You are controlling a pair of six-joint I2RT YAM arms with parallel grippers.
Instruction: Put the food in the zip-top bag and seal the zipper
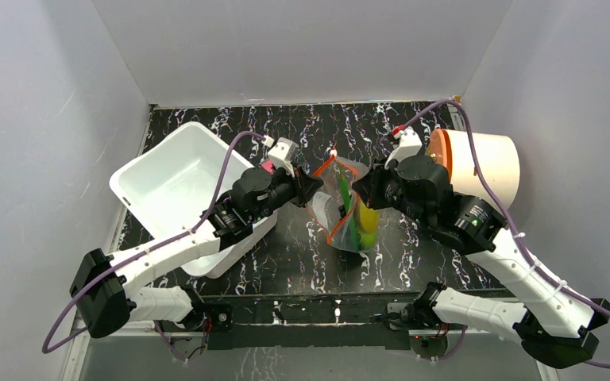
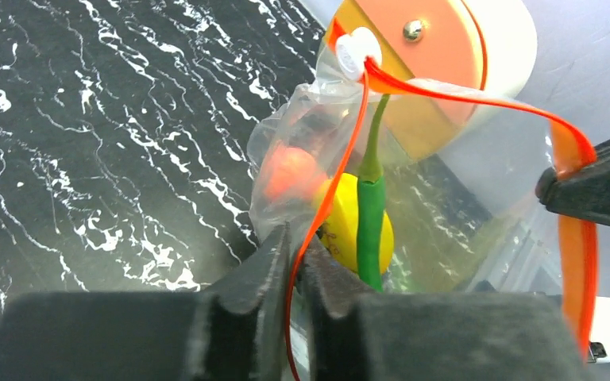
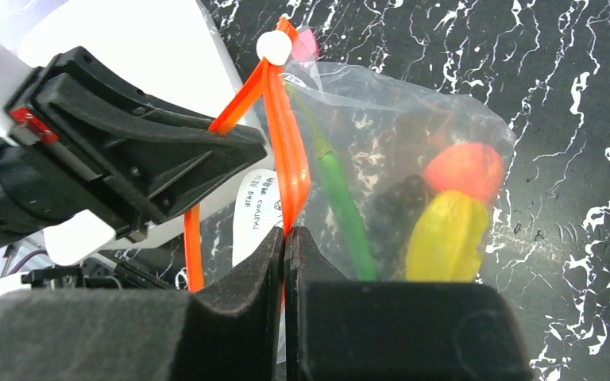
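Note:
The clear zip bag point(image 1: 336, 226) stands mid-table, its orange-edged mouth pulled open between my grippers. Inside show a green long vegetable point(image 2: 370, 230), a yellow item point(image 3: 445, 238), a red item point(image 3: 462, 171) and dark grapes or similar point(image 3: 397, 206). My left gripper point(image 1: 311, 184) is shut on one orange zipper edge point(image 2: 320, 214). My right gripper point(image 1: 364, 190) is shut on the other orange edge point(image 3: 292, 178). A white zipper slider point(image 3: 274, 48) sits at the bag's top end.
An empty white bin point(image 1: 176, 178) fills the left of the table. An orange-and-cream cylinder point(image 1: 484, 167) lies at the right. The black marble surface point(image 1: 286, 127) is clear behind the bag.

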